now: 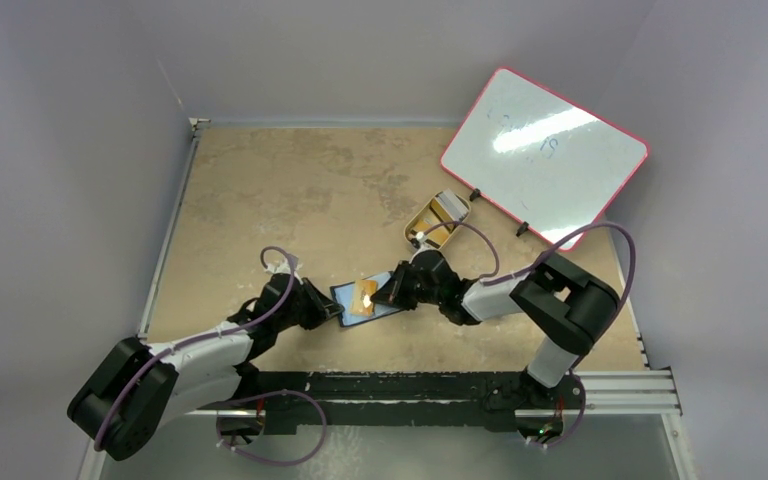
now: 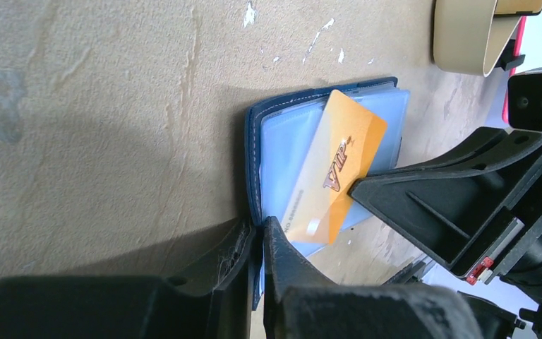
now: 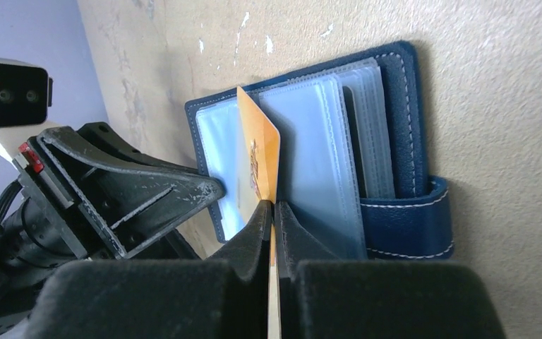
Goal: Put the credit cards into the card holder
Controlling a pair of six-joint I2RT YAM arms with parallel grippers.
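Observation:
The navy card holder [image 3: 406, 127] with clear bluish sleeves lies open on the table between both grippers. At its left edge my left gripper is shut, its fingers pinching the navy border. A gold-orange VIP card lies aslant over a clear sleeve, one side tipped up in the right wrist view. My right gripper is shut with its fingertips against that card's orange edge; no firm grip on it can be made out. How far the card sits inside the sleeve cannot be told.
Behind the right gripper stands a beige box [image 1: 410, 232] with gold and grey cards inside. A red-framed whiteboard [image 1: 540, 150] lies at the back right. The table's left and back areas are otherwise bare.

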